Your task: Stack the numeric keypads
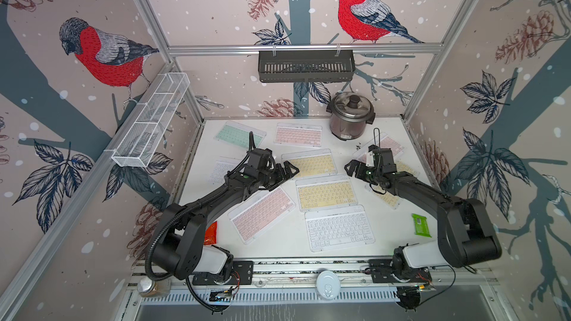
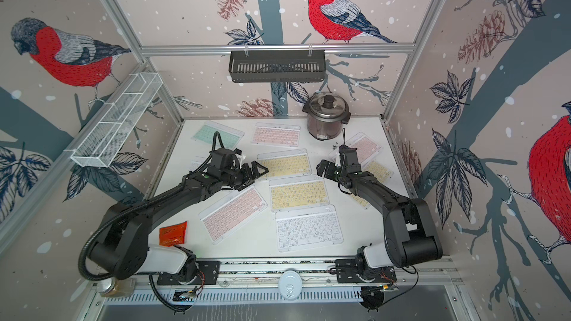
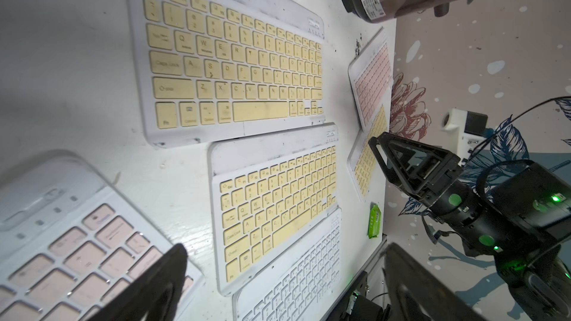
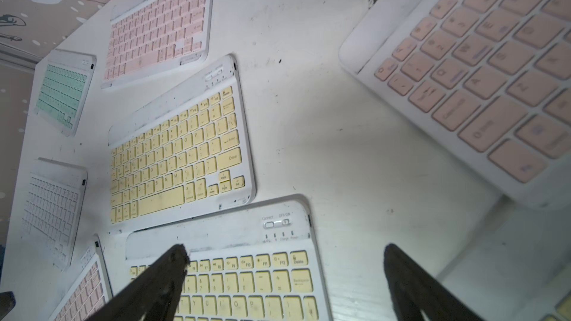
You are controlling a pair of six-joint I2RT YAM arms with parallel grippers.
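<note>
Flat keyboards in several colours lie spread over the white table. The far yellow keyboard (image 1: 309, 164) is between the two grippers, and the near yellow keyboard (image 1: 326, 194) adjoins its front edge. Closest to the table front is a white keyboard (image 1: 339, 229), with a tilted pink keyboard (image 1: 262, 214) to its left. My left gripper (image 1: 289, 170) hovers at the left end of the far yellow keyboard; its fingers (image 3: 157, 279) stand wide apart, nothing between them. Open and empty, my right gripper (image 1: 354, 168) is to the right of that keyboard, above bare table.
At the back stand a green keyboard (image 1: 240, 135), another pink keyboard (image 1: 298, 136) and a steel pot (image 1: 351, 116). The right arm partly covers more keyboards, including a pink keyboard (image 2: 364, 145). Red (image 2: 173, 233) and green packets (image 1: 421, 224) lie near the sides.
</note>
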